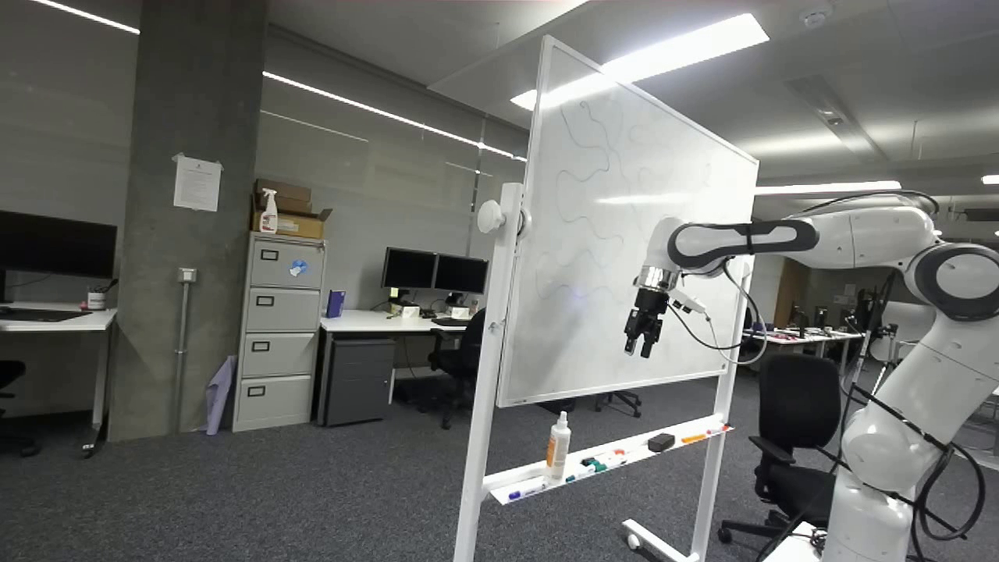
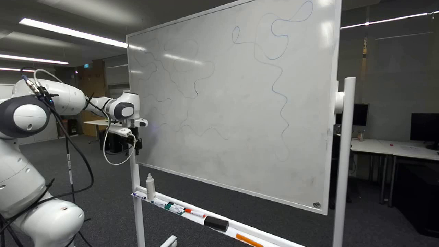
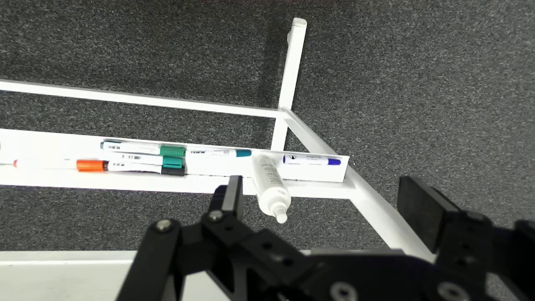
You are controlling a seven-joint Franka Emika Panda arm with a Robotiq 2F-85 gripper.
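Observation:
My gripper (image 1: 638, 352) hangs in front of the whiteboard (image 1: 609, 318), fingers pointing down. In the wrist view its two black fingers (image 3: 426, 213) stand wide apart, open, with nothing held between them. Well below is the board's white tray (image 3: 316, 173). A white spray bottle (image 3: 271, 185) stands upright on it, near one end. Beside the bottle lie a blue-capped marker (image 3: 308, 160) and several green-, black- and orange-capped markers (image 3: 143, 148). Farther along the tray, a black eraser (image 2: 216, 223) rests before an orange marker (image 2: 249, 240). Faint wavy lines cover the board.
The stand's upright post (image 2: 344, 164) and lower bar (image 3: 140, 99) frame the board. A black office chair (image 1: 798, 412) is close to the arm's base. Open carpet (image 1: 281, 487) lies left of the stand, with desks and a filing cabinet (image 1: 278, 328) behind.

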